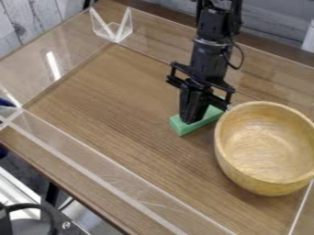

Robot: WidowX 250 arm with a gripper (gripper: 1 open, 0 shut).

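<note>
My black gripper (pixel 189 104) hangs over the left part of a green block (pixel 194 119), which lies on the wooden table (pixel 105 115) right beside the large tan bowl (pixel 263 151). The fingertips are at or just above the block's top; I cannot tell if they touch it. The gripper looks shut, with nothing visible between its fingers.
A clear folded plastic piece (pixel 110 29) sits at the back left. A black cable or device (pixel 31 220) is at the front left corner. The left and middle of the table are bare.
</note>
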